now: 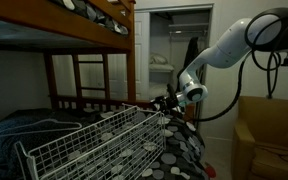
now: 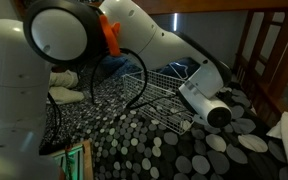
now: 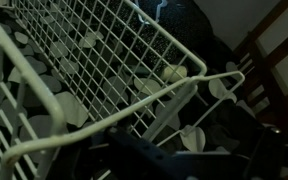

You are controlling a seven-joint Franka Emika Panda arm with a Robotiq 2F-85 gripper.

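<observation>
A white wire basket (image 1: pixel 94 150) rests on the dark, dotted bedding, its mesh walls and rim clear to see. In the wrist view, a rounded rim corner of that basket (image 3: pixel 199 72) rises close in front of my gripper. The dark fingers stand open at the lower edge of this view, and nothing shows held between them. From the first exterior side, my gripper (image 1: pixel 168 103) is at the basket's far right end, near its top rim. The arm hides part of the basket (image 2: pixel 164 82) in the second exterior view; whether the fingers touch the wire cannot be told.
A wooden bunk bed frame (image 1: pixel 132 60) rises behind and overhead. At the right stands a tan armchair (image 1: pixel 268 140). Dark rumpled bedding (image 1: pixel 29 130) lies left of the basket. Dotted fabric (image 2: pixel 144 150) in front of the arm is mostly bare.
</observation>
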